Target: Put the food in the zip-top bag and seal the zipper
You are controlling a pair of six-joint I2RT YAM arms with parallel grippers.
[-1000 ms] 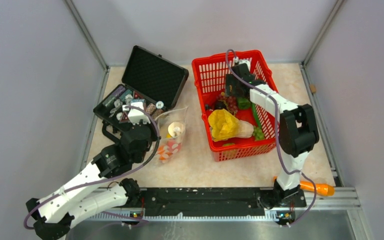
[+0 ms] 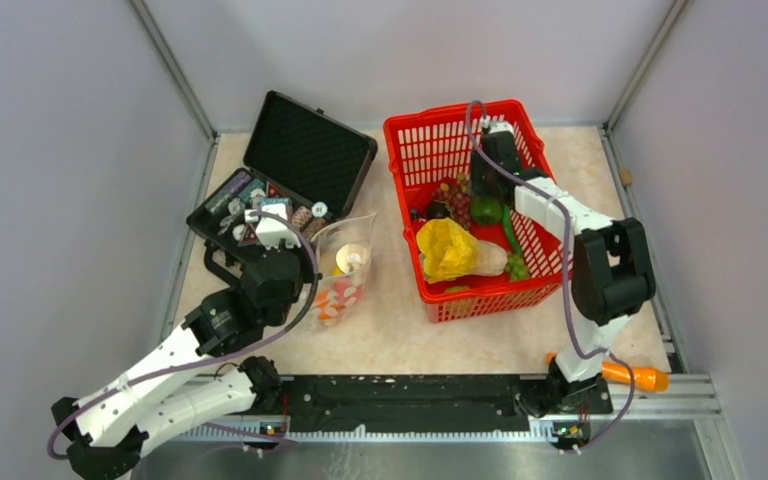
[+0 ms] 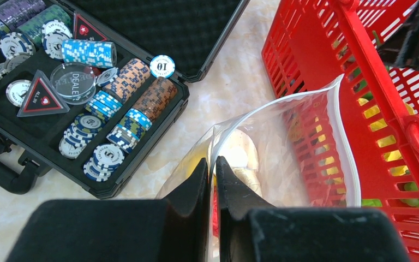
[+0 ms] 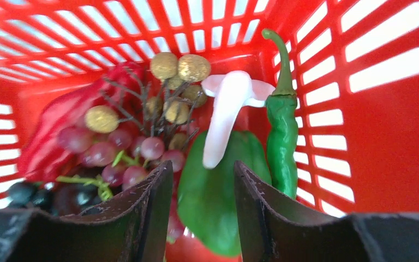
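The clear zip top bag point(image 2: 348, 240) stands in front of the chip case, its mouth spread, with pale food and orange-and-white pieces inside. At its left rim my left gripper is slightly open around the bag's edge, the thin film running between the fingers. Inside the red basket point(image 2: 430, 309), my right gripper hovers with its fingertips apart over a green bell pepper point(image 4: 218, 210). A white smooth piece point(image 4: 226, 117) lies against that pepper. Whether the fingers touch anything cannot be told. Grapes point(image 4: 133, 158) and a long green chili point(image 4: 282, 139) lie beside.
An open black case of poker chips point(image 3: 109, 95) sits left of the bag. A yellow leafy item point(image 2: 445, 248) and a pale vegetable point(image 2: 489, 258) fill the basket's front. An orange bottle point(image 2: 642, 377) lies at the front right. Bare table separates bag and basket.
My right gripper has shifted right inside the basket, leaving more of the green pepper uncovered in the top view. The left arm and the bag have stayed put.
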